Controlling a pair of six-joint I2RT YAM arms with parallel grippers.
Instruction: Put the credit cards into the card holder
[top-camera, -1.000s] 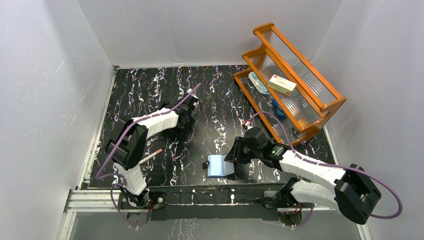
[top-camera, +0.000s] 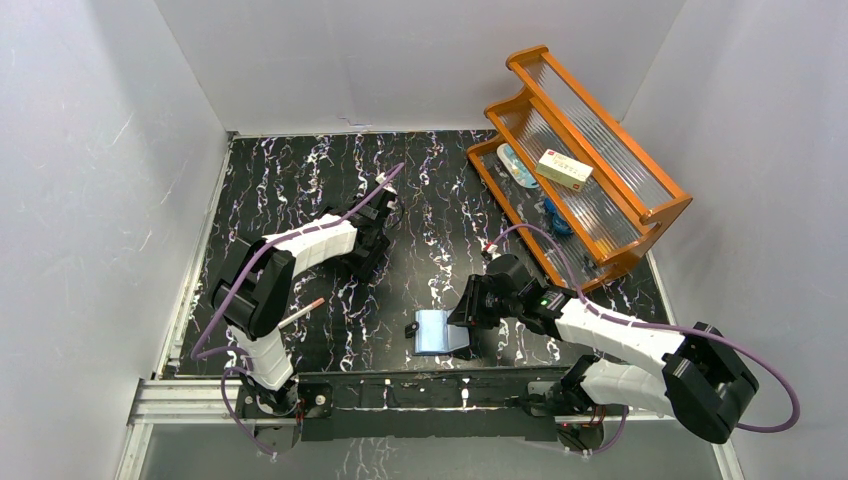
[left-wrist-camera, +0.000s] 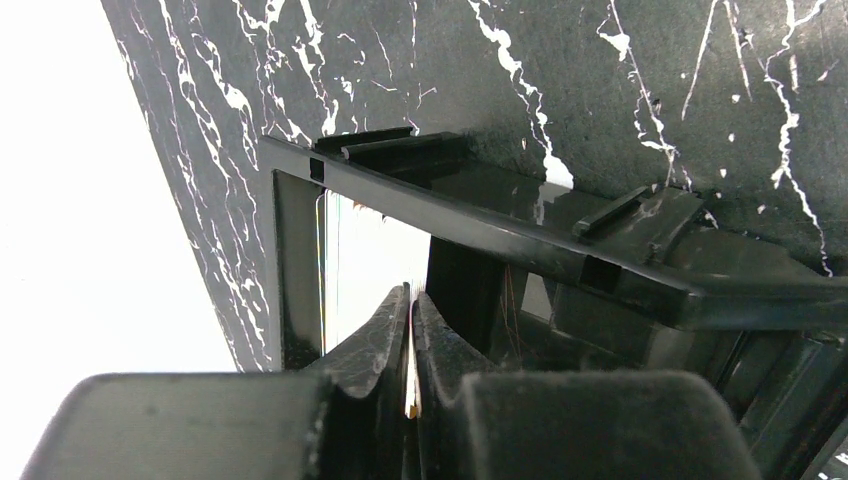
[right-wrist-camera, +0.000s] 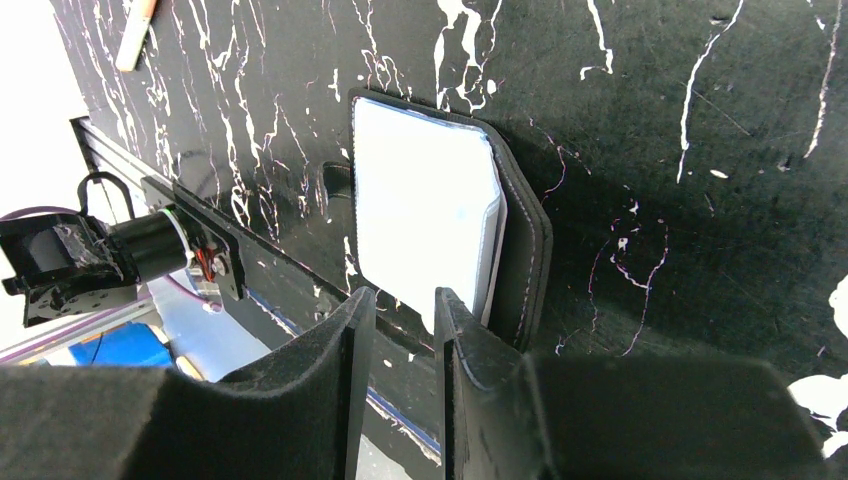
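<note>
In the right wrist view the card holder lies spread on the dark table, its white inner sleeves showing and a black cover edge around them. My right gripper is over its near edge, the fingers part open with a gap between the tips; nothing is visibly gripped. On the table's left half, a black tray contains a stack of white cards in its left compartment. The fingertips of my left gripper meet at the cards' right side; it is shut, and no card shows between them.
An orange wooden rack with a small box on it stands at the right rear. A pen-like stick lies beside the left arm. Table space is clear between the tray and the rack.
The right arm has shifted very slightly left. The left arm and the card holder look unmoved.
</note>
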